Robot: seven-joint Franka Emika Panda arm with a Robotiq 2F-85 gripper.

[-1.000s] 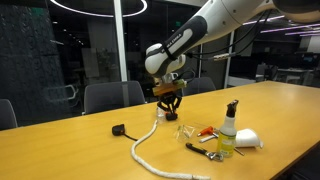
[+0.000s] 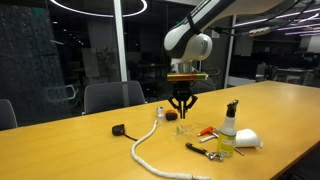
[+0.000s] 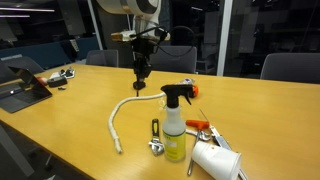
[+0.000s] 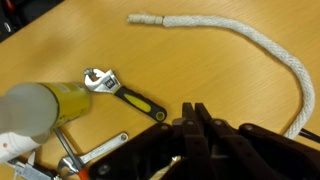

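My gripper (image 2: 182,108) hangs over the table beyond the tools, fingers pointing down. In the wrist view its dark fingers (image 4: 188,112) stand close together; what lies between them cannot be made out. A white rope (image 4: 268,42) curves over the tabletop, its end free. An adjustable wrench (image 4: 140,102) with a black and yellow handle lies beside a spray bottle (image 3: 174,135) of yellow liquid. A second, plain wrench (image 4: 103,148) and a red-handled tool (image 2: 207,131) lie nearby.
A white cup (image 3: 216,159) lies tipped on its side by the spray bottle. A black object (image 2: 121,131) sits left of the rope, and a small white bottle (image 2: 161,114) stands at the back. The left part of the table (image 2: 60,150) is bare.
In exterior view 1 my gripper has moved right and towards the camera, away from the back of the table. A dark and reddish object there now shows more clearly. The rope and tools look unmoved.
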